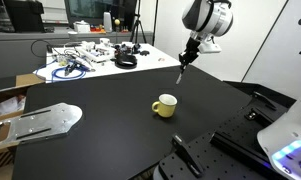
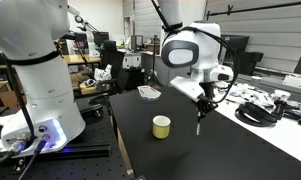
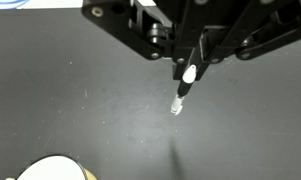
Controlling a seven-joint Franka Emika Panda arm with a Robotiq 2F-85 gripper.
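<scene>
My gripper (image 2: 201,112) is shut on a thin white-tipped stick (image 2: 198,128), which points downward above the black table. Its exact kind is too small to tell. In the wrist view the stick (image 3: 177,105) shows its pale end below the dark fingers. A yellow cup (image 1: 166,107) with a pale inside stands upright on the table, apart from the gripper and nearer the robot base in the first exterior view. The second exterior view has the cup (image 2: 161,128) to the left of the gripper; only its rim (image 3: 78,162) and inside show at the wrist view's lower left.
A silver tray-like plate (image 1: 38,124) lies at the left of the table in the first exterior view. Blue cables (image 1: 68,72) and a white box (image 1: 99,87) sit toward the back. Between cup and plate the black surface is bare.
</scene>
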